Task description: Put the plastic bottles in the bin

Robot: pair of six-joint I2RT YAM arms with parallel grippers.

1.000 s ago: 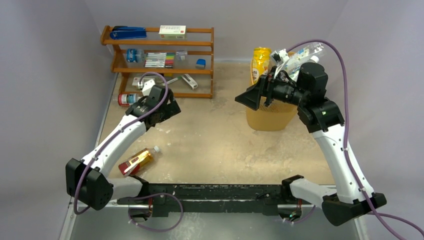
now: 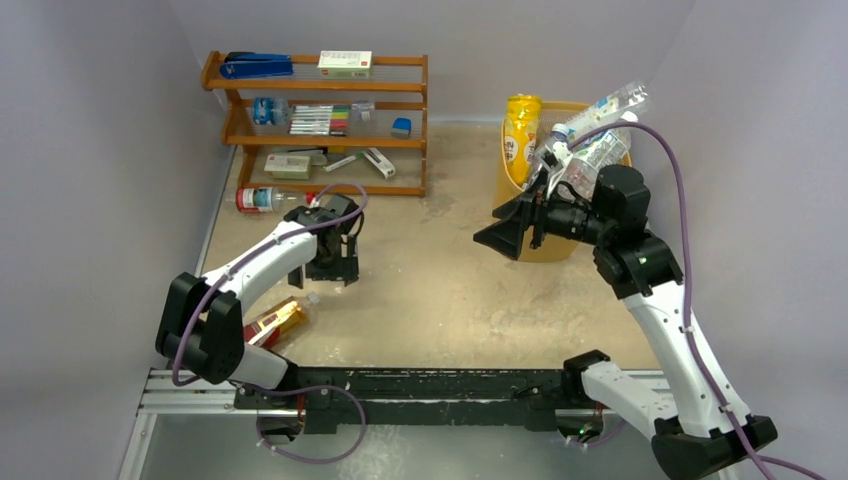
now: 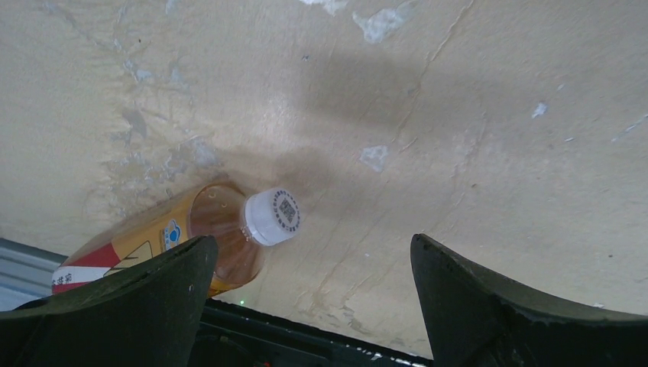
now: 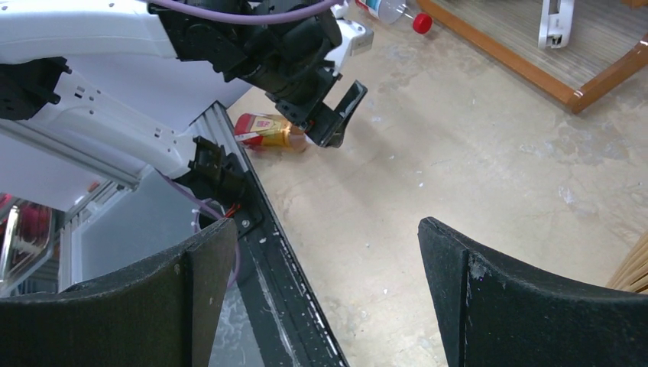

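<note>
An orange-drink bottle with white cap (image 2: 280, 320) lies on the near left floor; in the left wrist view its cap (image 3: 271, 216) is between and above the fingers. My left gripper (image 2: 323, 275) hangs open above and behind it, empty. A red-capped bottle (image 2: 260, 199) lies before the shelf. My right gripper (image 2: 510, 222) is at the yellow bin (image 2: 530, 245), its fingers apart with nothing visible between them. The bin holds several plastic bottles (image 2: 610, 106) and a yellow container (image 2: 521, 130).
The wooden shelf (image 2: 325, 84) at the back holds boxes, pens, small items and bottles. The middle of the floor (image 2: 430, 290) is clear. Walls close off both sides.
My left arm has moved down toward the near side, its gripper closer to the orange-drink bottle. The right arm has shifted slightly down and toward the near side.
</note>
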